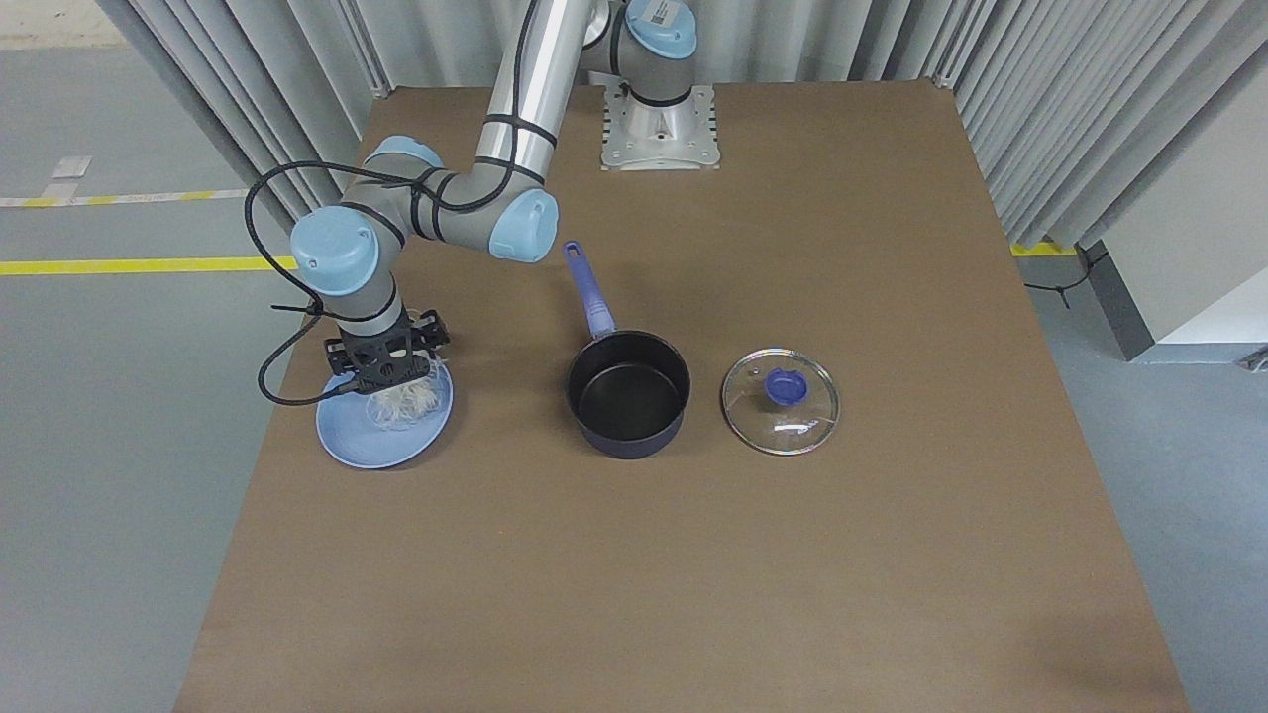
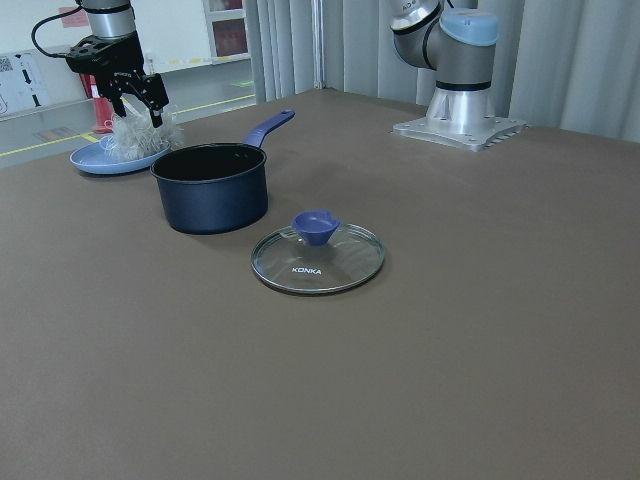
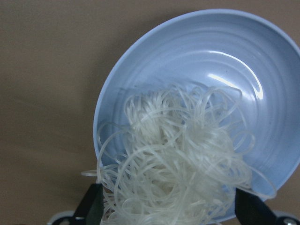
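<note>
A tangle of white noodle-like strands lies on a light blue plate. My gripper is lowered over that pile, its fingers apart on either side of the strands in the wrist view, so open. In the front view the gripper hides much of the pile. To the right of the plate stands a dark saucepan with a blue handle, empty inside. Farther right lies a glass lid with a blue knob.
The brown table is bare at the front and right. The arm's base plate is at the back, before a grey curtain. The plate sits near the table's left edge.
</note>
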